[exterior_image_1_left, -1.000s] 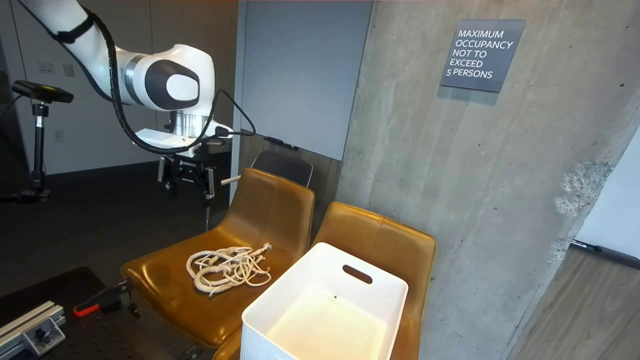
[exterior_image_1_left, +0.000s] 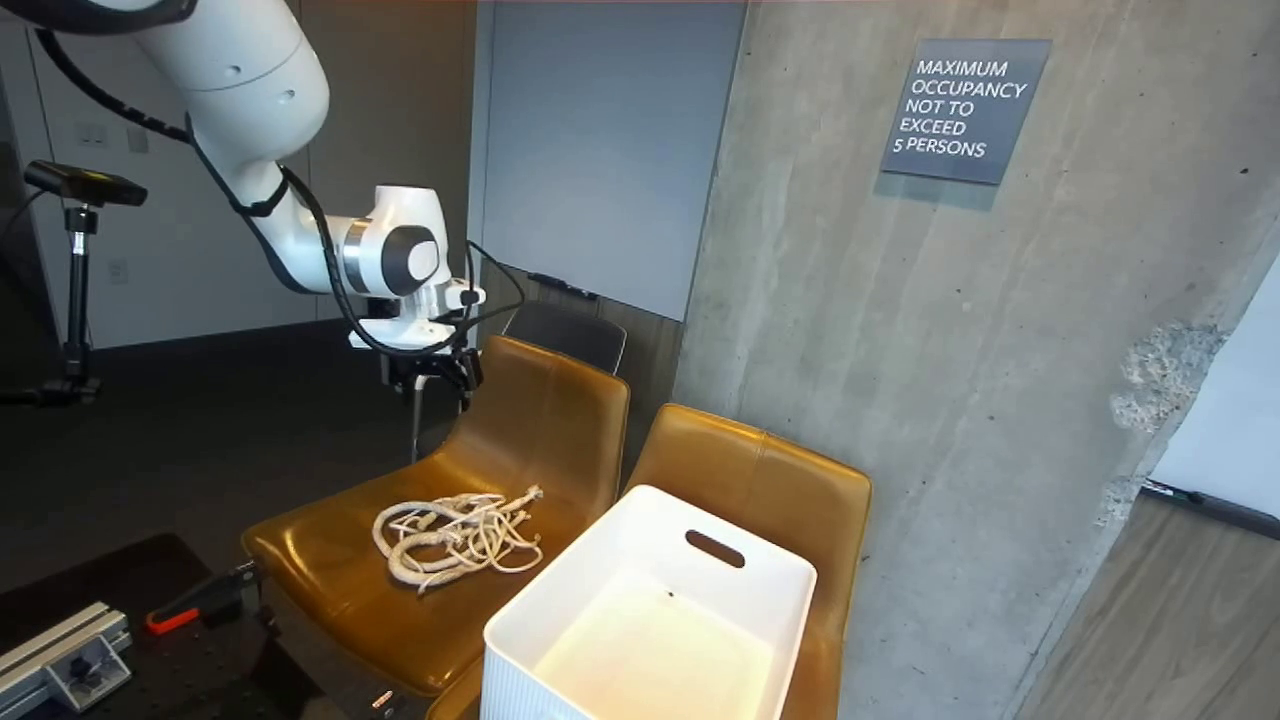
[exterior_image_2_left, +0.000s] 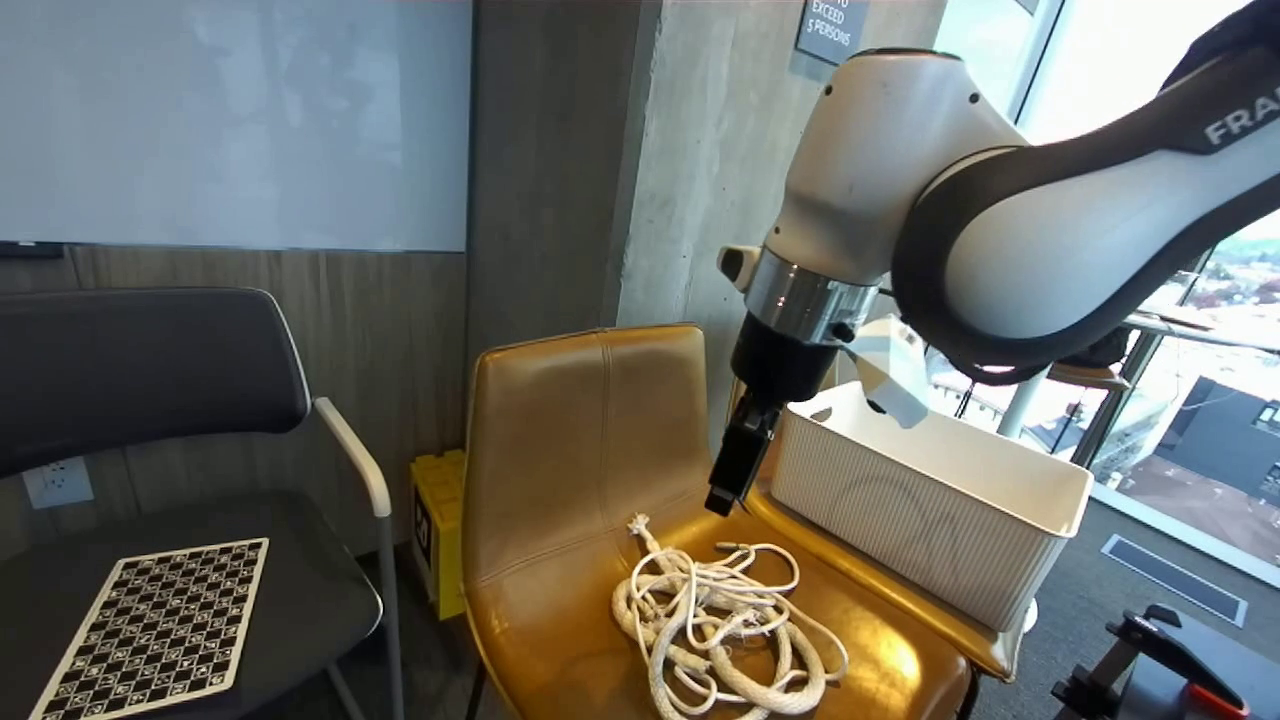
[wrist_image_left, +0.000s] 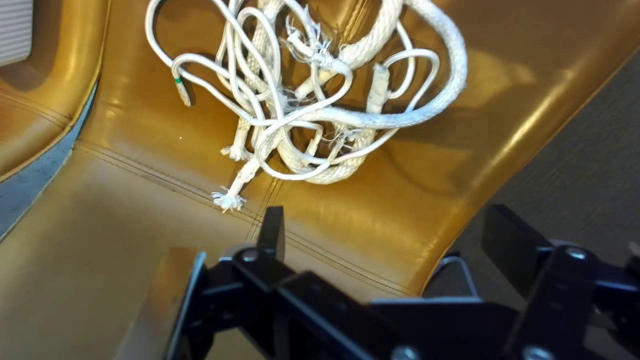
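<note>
A tangled heap of white rope (exterior_image_1_left: 459, 536) lies on the seat of the left brown chair (exterior_image_1_left: 342, 532), with thick and thin strands and frayed ends. The same rope (wrist_image_left: 360, 51) fills the upper middle of the wrist view. My gripper is open, its black fingers wide apart with nothing held between them. One finger stands over the chair, the other past its edge. From exterior view 2 the gripper (exterior_image_2_left: 725, 499) points down near the chair's backrest, above the rope and clear of it.
An empty white bin (exterior_image_1_left: 672, 624) rests on the neighbouring brown chair (exterior_image_1_left: 768, 462). A dark chair (exterior_image_2_left: 132, 372) holding a checkered board (exterior_image_2_left: 156, 624) stands to one side, with a yellow box (exterior_image_2_left: 441, 528) between. A concrete wall (exterior_image_1_left: 960, 360) rises behind the bin.
The arm has swung toward the right in exterior view 1 and appears smaller, with my gripper lower and closer to the left chair's backrest. Rope and bin look unmoved.
</note>
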